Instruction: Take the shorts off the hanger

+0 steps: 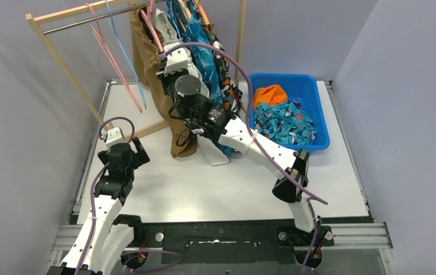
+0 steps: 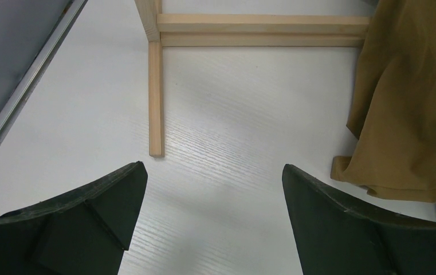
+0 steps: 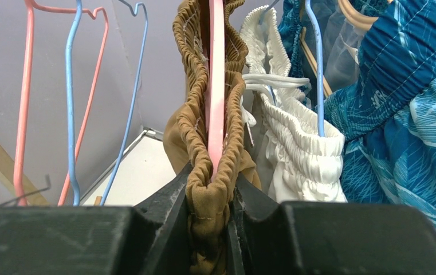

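Brown shorts (image 1: 157, 86) hang on a pink hanger (image 3: 216, 86) from the rack, their legs reaching down near the table. In the right wrist view the elastic waistband (image 3: 207, 209) is pinched between the fingers of my right gripper, just below the hanger's end. The hanger still runs inside the waistband. Off to the left and lower, my left gripper (image 1: 125, 150) stands open over bare table. Its wrist view shows an empty gap between the fingers, with the shorts' brown hem (image 2: 410, 149) to the right.
Empty pink and blue hangers (image 1: 125, 74) hang left of the shorts on the wooden rack (image 1: 61, 63). White shorts (image 3: 301, 143) and blue patterned ones (image 3: 416, 120) hang close on the right. A blue bin (image 1: 321, 123) holds clothes. The front table is clear.
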